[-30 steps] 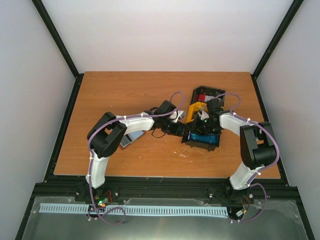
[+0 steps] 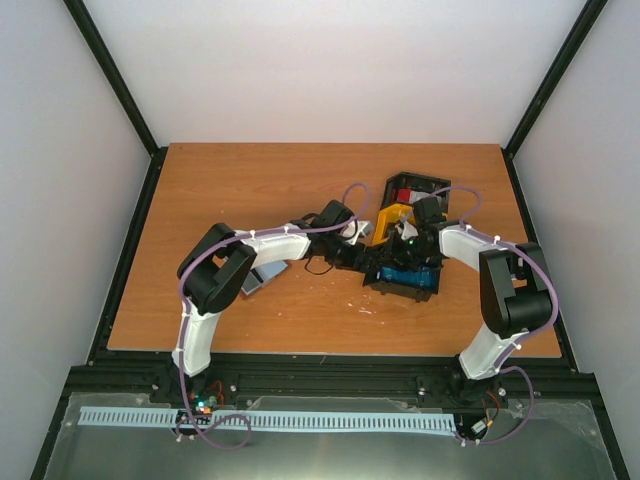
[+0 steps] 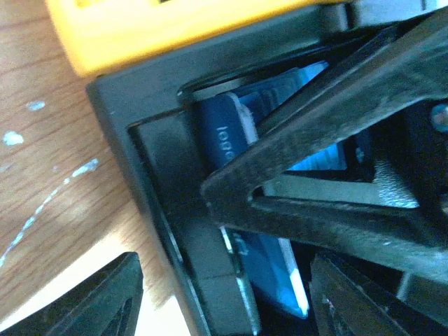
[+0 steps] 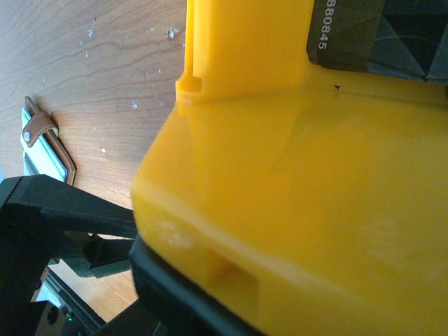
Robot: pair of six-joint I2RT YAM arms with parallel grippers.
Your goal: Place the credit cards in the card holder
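Note:
In the left wrist view blue cards (image 3: 227, 133) stand in a black holder (image 3: 178, 210); black gripper fingers, apparently the right gripper's, reach over them. My left gripper (image 2: 365, 262) is at the holder's left side, its tips low in that view; I cannot tell how far it is open. My right gripper (image 2: 398, 250) is over the blue cards. The right wrist view is mostly yellow plastic (image 4: 294, 175) with a dark card (image 4: 378, 35) on it; whether anything is between the fingers is hidden.
A brown strapped holder with a pale card (image 4: 45, 154) lies on the wood table. A grey object (image 2: 262, 275) lies under the left arm. The black holder's back compartment (image 2: 420, 182) holds a red item. The table's back left is clear.
The left arm has shifted very slightly; the right arm shows no visible movement.

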